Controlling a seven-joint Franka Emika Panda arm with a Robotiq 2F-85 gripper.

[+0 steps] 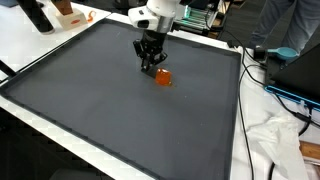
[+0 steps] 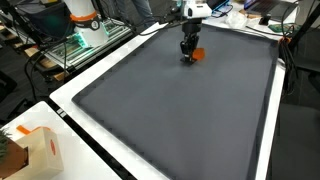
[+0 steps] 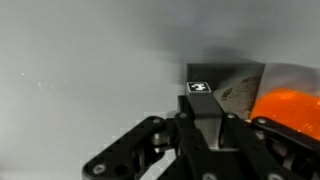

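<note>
My gripper [image 1: 150, 66] is low over the dark board, shut on a small dark block with a black-and-white tag on its end. In the wrist view the tagged dark block [image 3: 203, 100] stands between the black fingers. A dark grey square face [image 3: 240, 85] shows just behind it; whether it belongs to the same piece I cannot tell. An orange object [image 1: 163, 77] sits close to the right of the gripper in the first exterior view, and fills the right edge of the wrist view. The second exterior view shows the orange object [image 2: 198, 54] right beside the gripper.
The wide dark board [image 1: 120, 125] is bare in front and to the left. White cloth or plastic [image 1: 275, 145] lies off its right side, near black cables. Another arm [image 2: 85, 22] with orange bands stands beyond the board's left side in the second exterior view.
</note>
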